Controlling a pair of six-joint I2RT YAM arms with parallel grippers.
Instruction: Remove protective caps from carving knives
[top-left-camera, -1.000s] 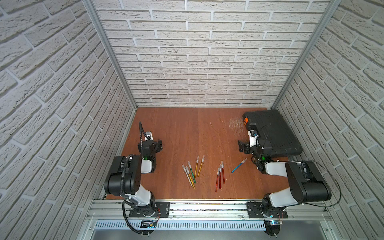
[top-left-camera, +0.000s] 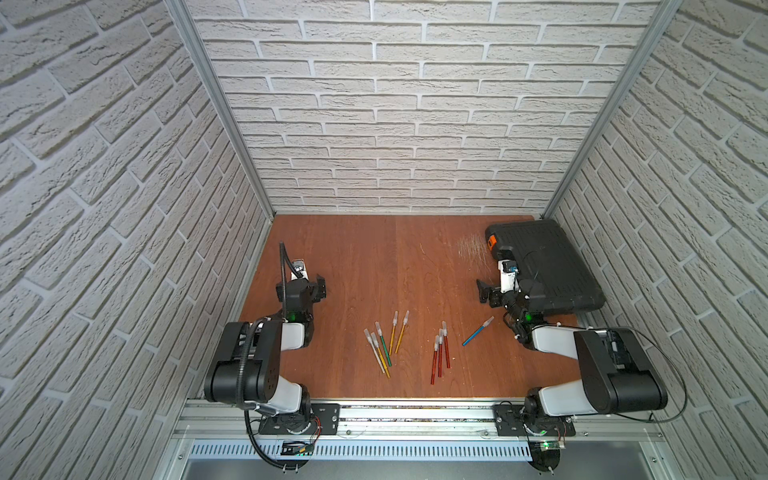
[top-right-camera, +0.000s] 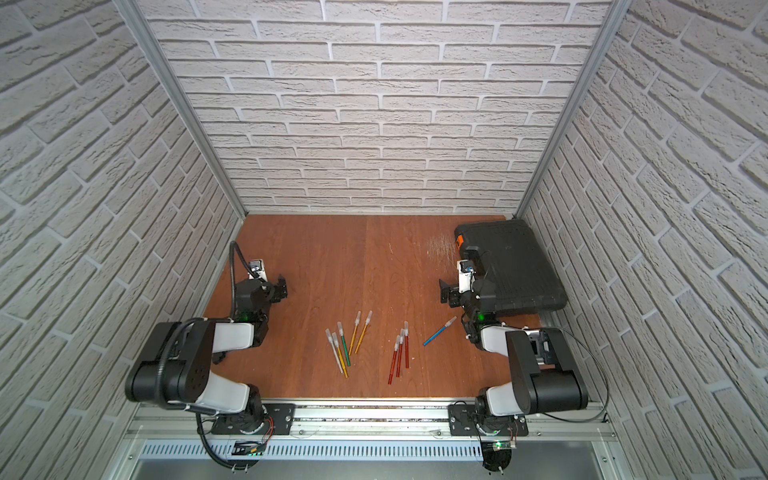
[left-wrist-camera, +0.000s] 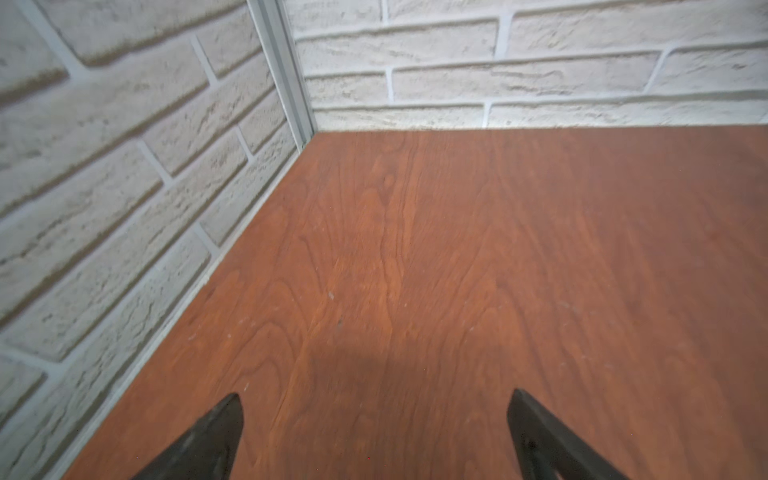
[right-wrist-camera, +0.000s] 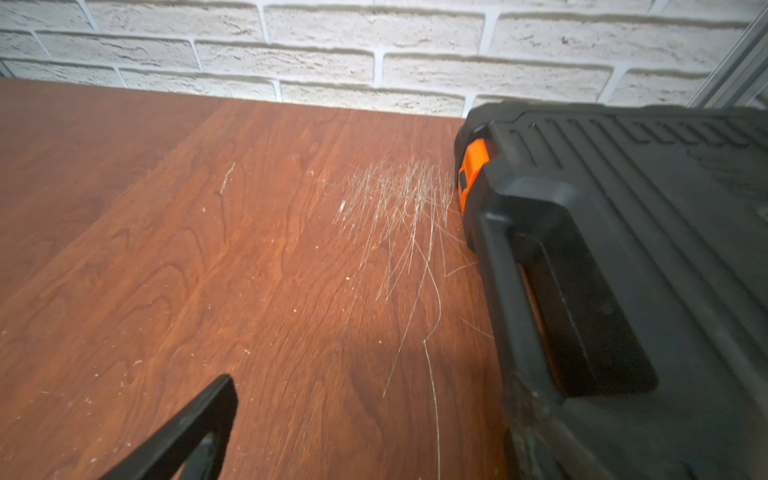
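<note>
Several slim carving knives with pale translucent caps on their far ends lie near the table's front. In the top left view a silver knife (top-left-camera: 379, 361), a green knife (top-left-camera: 386, 352) and yellow knives (top-left-camera: 401, 337) form the left group. Three red knives (top-left-camera: 440, 362) lie close together right of centre, and a single blue knife (top-left-camera: 474, 334) lies slanted further right. My left gripper is open and empty, away to the left of the knives. Open too, with only bare table between its fingers, my right gripper is beyond the blue knife.
A black case (right-wrist-camera: 688, 240) with an orange latch (right-wrist-camera: 474, 164) stands close on the right gripper's right side. Thin pale scratches (right-wrist-camera: 400, 208) mark the wood beside it. The middle and back left of the table (top-left-camera: 384, 256) are clear.
Both arms have shifted slightly: the arms' rear links sit a little lower and further outward, and both grippers are moved slightly right. The knives have not moved.
</note>
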